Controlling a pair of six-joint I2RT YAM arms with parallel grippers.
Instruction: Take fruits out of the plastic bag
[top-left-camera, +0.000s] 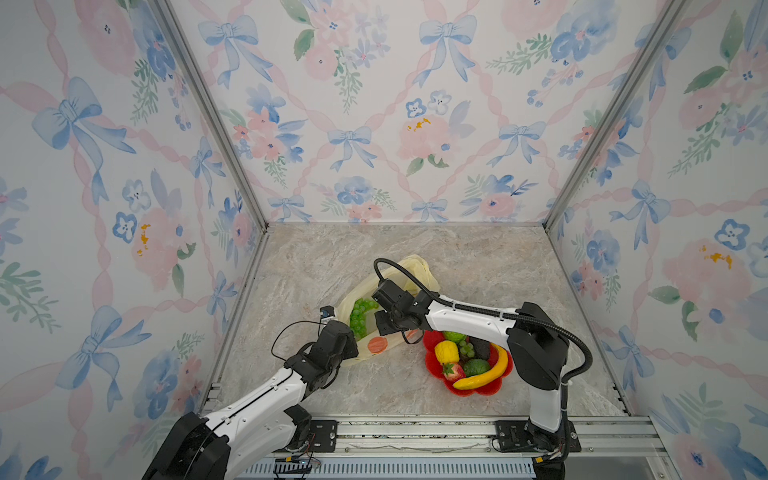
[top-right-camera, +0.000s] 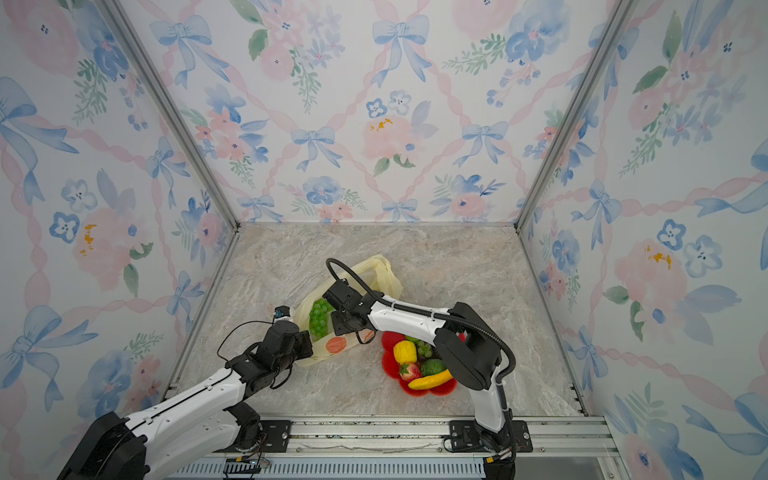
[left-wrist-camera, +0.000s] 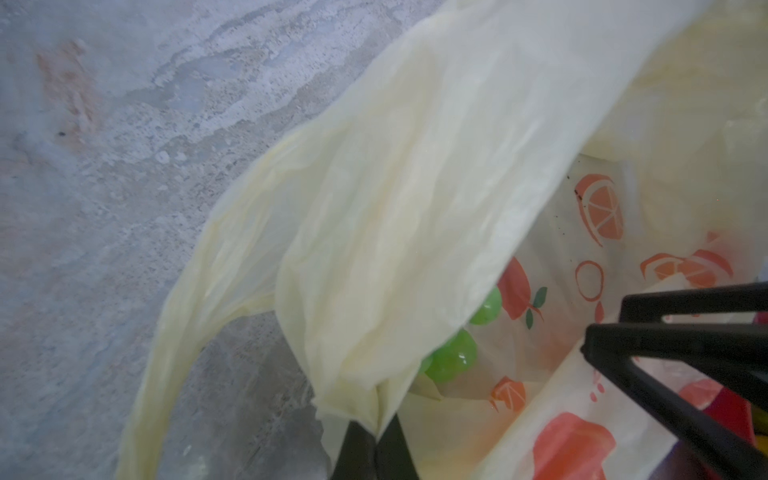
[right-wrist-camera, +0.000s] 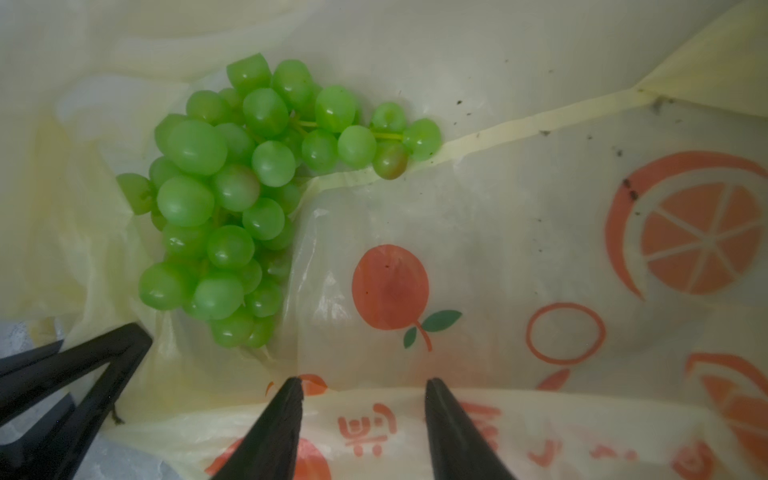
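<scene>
A pale yellow plastic bag (top-left-camera: 416, 265) lies open on the table, with orange fruit prints on it. Inside, at its left end, is a bunch of green grapes (right-wrist-camera: 232, 200). My left gripper is shut, and the bag's gathered edge (left-wrist-camera: 352, 392) comes down to its fingertips. Over the bag's opening stands my right gripper, its fingers apart with nothing between them; the grapes lie ahead and to the left of it in the right wrist view. From the top views, the right arm covers part of the bag's middle.
Beside the bag on the right, a red bowl (top-left-camera: 433, 364) holds a yellow pepper (top-left-camera: 446, 353), a banana (top-left-camera: 484, 374) and several other fruits, partly under the right arm. The table's back and left are clear.
</scene>
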